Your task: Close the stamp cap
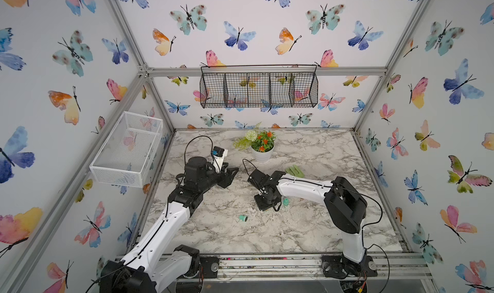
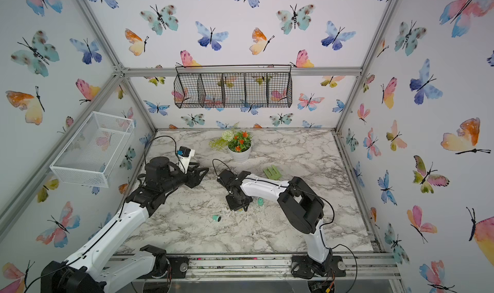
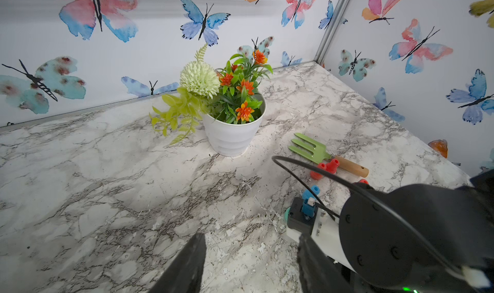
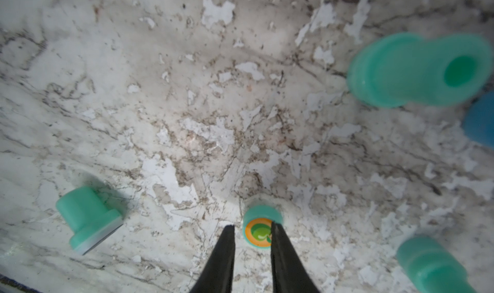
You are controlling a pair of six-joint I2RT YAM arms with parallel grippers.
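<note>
In the right wrist view a small teal stamp (image 4: 261, 230) stands upright, showing an orange ring and green centre. My right gripper is over it, its fingers part open, nothing clearly held. A teal piece (image 4: 85, 215) lies on its side to the left. Another teal piece (image 4: 429, 264) is at lower right, a larger one (image 4: 391, 69) at upper right. My left gripper stands open and empty above the table at the left, apart from the pieces.
A flower pot (image 3: 230, 136) stands at the back; a green hand fork (image 3: 314, 149) and red pieces (image 3: 329, 167) lie right of it. A blue piece (image 4: 481, 118) is near the teal ones. The table's left part is clear.
</note>
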